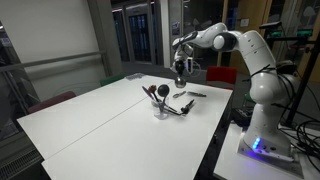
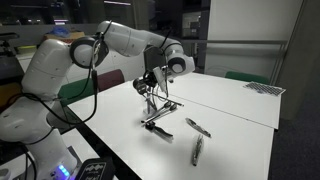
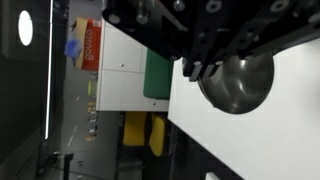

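Observation:
My gripper is shut, its fingertips at the near rim of a shiny metal bowl-shaped utensil (image 3: 238, 86). No handle can be made out between the fingers. In exterior view 1 the gripper (image 1: 180, 66) is raised above the far side of the white table, with the rounded utensil (image 1: 180, 83) hanging just under it. Exterior view 2 has the gripper (image 2: 175, 64) above and behind the utensil holder (image 2: 152, 104). Black-headed utensils (image 1: 159, 88) lean out of that holder in exterior view 1.
Loose utensils lie on the table, among them a dark one (image 2: 158, 131) and two knife-like ones, the first (image 2: 199, 130) behind the second (image 2: 197, 151). The white tabletop (image 1: 90, 125) is bare over a wide area. Red chairs (image 1: 221, 74) stand beyond it.

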